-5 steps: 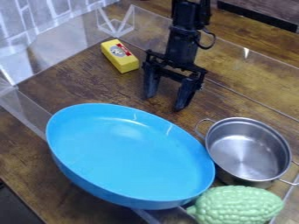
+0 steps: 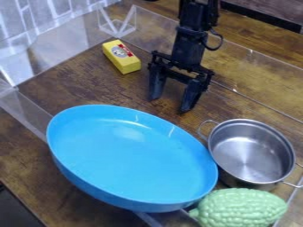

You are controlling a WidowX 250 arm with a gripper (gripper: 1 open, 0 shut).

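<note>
My black gripper [image 2: 174, 90] hangs low over the wooden table at the upper middle, its two fingers spread open with nothing visible between them. Left of it lies a yellow block [image 2: 120, 56] with a red and white mark. A large blue oval tray [image 2: 124, 155] fills the lower left, in front of the gripper.
A steel pot [image 2: 251, 152] with side handles sits at the right. A green bumpy object [image 2: 236, 208] lies at the bottom right edge. Bare wood [image 2: 73, 89] is free left of the gripper and behind the pot. Clear panels border the work area.
</note>
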